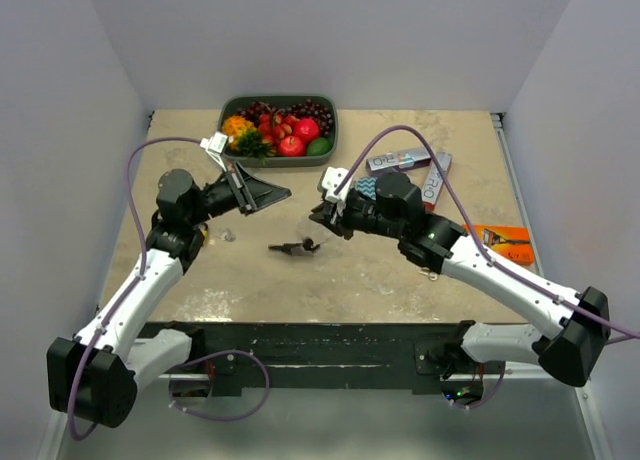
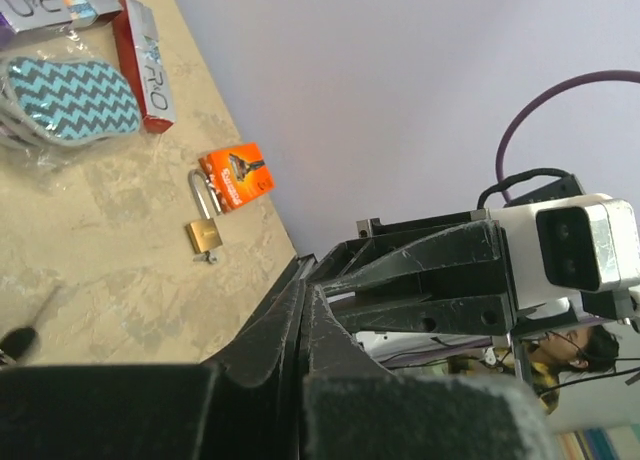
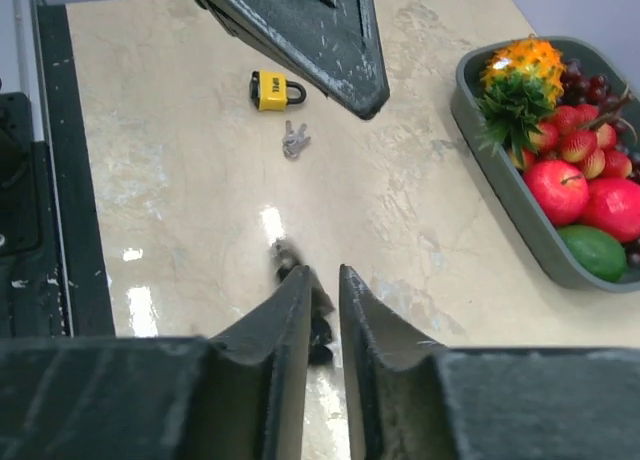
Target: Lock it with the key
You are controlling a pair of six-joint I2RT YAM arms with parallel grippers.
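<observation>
A black key fob [image 1: 297, 247] shows below and between both grippers in the top view, well outside the left fingers. In the right wrist view the blurred fob [image 3: 287, 255] appears beyond the fingertips, partly hidden by them. My left gripper [image 1: 288, 193] is shut with nothing between its fingers; its tips meet in the left wrist view [image 2: 304, 292]. To its right, my right gripper [image 1: 315, 216] has its fingers drawn together, a narrow gap showing between the tips and nothing held there.
A fruit tray [image 1: 226, 152] stands at the back. A brass padlock [image 2: 204, 236] lies beside an orange box [image 2: 237, 177]; a yellow padlock [image 3: 270, 90] and loose keys [image 3: 295, 140] lie at the left. The front middle table [image 1: 300, 295] is clear.
</observation>
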